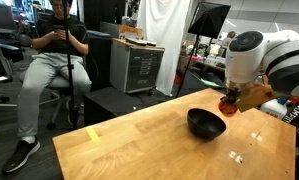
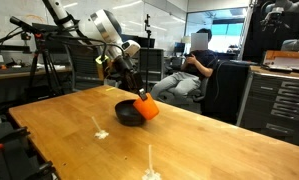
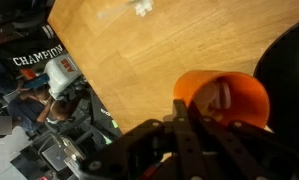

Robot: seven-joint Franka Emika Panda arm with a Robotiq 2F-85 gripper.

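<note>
An orange cup (image 2: 146,108) is in my gripper (image 2: 140,93), which is shut on it at the rim. The cup looks tilted in exterior view 2 and hangs beside a black bowl (image 2: 128,114). Exterior view 1 shows the cup (image 1: 228,105) above the right side of the bowl (image 1: 206,125). Looking down in the wrist view, I see into the cup (image 3: 251,94), where something small and pale shows. Dark fingers (image 3: 194,132) reach its near rim, and the bowl (image 3: 292,75) lies close on the right. Whether the cup touches the bowl I cannot tell.
The wooden table (image 1: 129,150) has wide clear room away from the bowl. Small white pieces (image 2: 151,160) lie on it in exterior view 2. A seated person (image 2: 194,68) is beyond the table, near a dark drawer cabinet (image 2: 276,105).
</note>
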